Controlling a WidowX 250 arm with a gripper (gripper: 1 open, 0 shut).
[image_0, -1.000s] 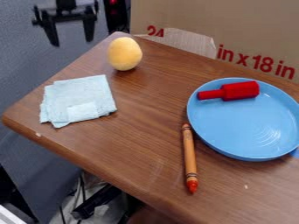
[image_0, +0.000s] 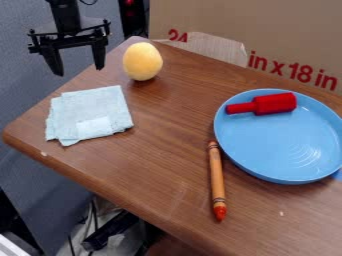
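My black gripper (image_0: 76, 61) hangs at the upper left, off the table's edge, its two fingers apart with nothing between them. On the wooden table lie a folded pale blue cloth (image_0: 88, 115), a yellow egg-shaped object (image_0: 143, 61), an orange crayon (image_0: 217, 182) and a blue plate (image_0: 278, 150) with a red cylindrical object (image_0: 271, 103) on it.
A cardboard box (image_0: 261, 35) stands along the back of the table. The middle and front of the table (image_0: 154, 190) are bare except for the orange crayon. Beyond the left edge is a grey-blue surface with dark metal parts below.
My gripper has moved down over the last second. The objects on the table have not moved.
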